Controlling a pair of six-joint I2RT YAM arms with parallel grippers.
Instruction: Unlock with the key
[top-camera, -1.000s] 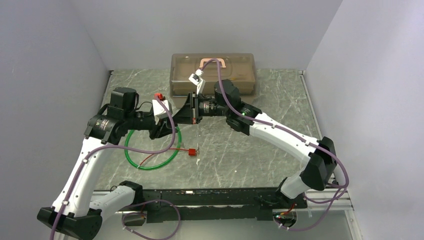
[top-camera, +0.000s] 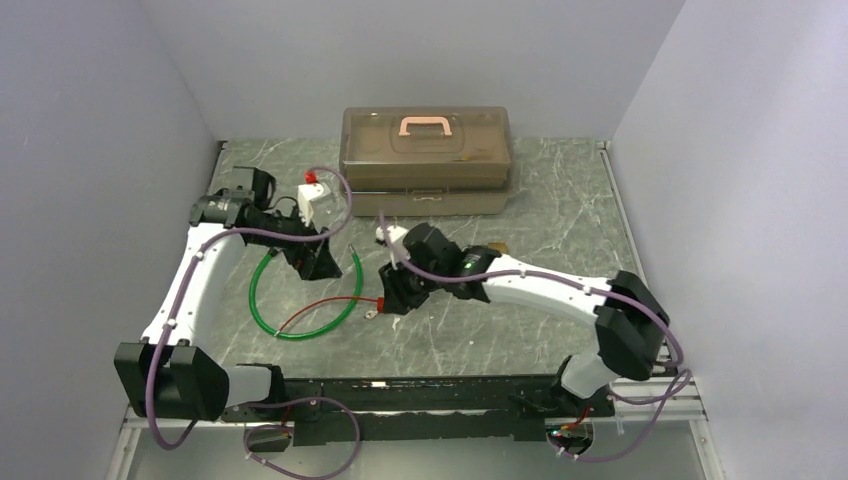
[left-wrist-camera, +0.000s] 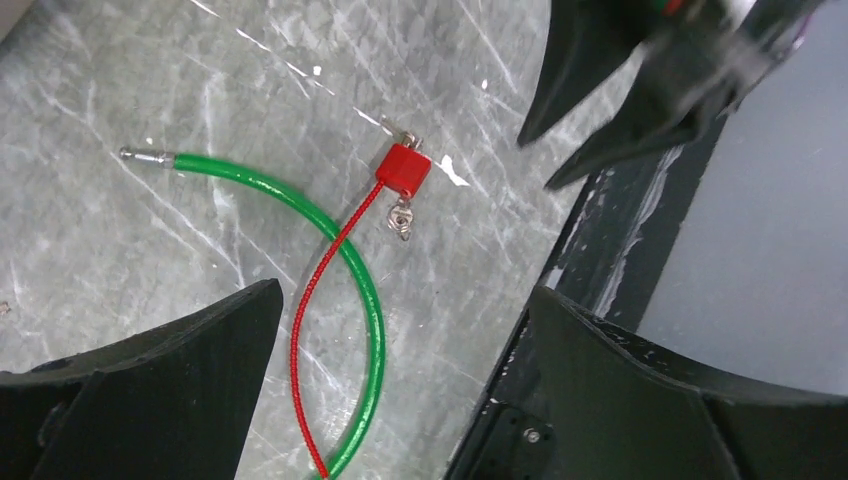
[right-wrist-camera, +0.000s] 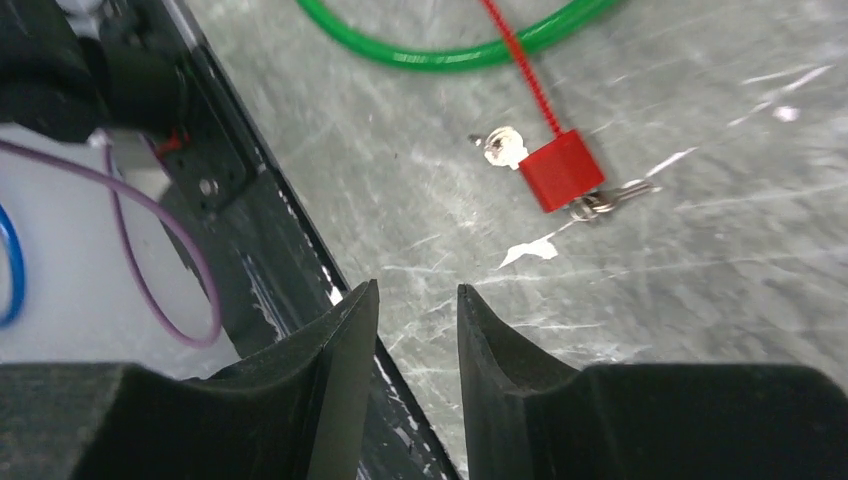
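A red padlock (left-wrist-camera: 404, 170) on a red cord lies on the marble table; a small metal piece (right-wrist-camera: 506, 147) hangs off one side, and its shackle end (right-wrist-camera: 610, 200) is on the other, too small to tell which holds the key. My right gripper is low over the table beside the padlock, partly covering it in the top view, its fingers part open with nothing between them. My left gripper hangs higher over the green hose (left-wrist-camera: 370, 320), wide open and empty.
A translucent toolbox (top-camera: 426, 150) stands at the back centre. A small red piece (top-camera: 310, 178) is on my left gripper's wrist. The table's front edge is near the padlock. Free table lies to the right, with walls at both sides.
My right gripper has moved down toward the front, to the padlock, away from the left one. The left arm has drawn back slightly toward the rear left.
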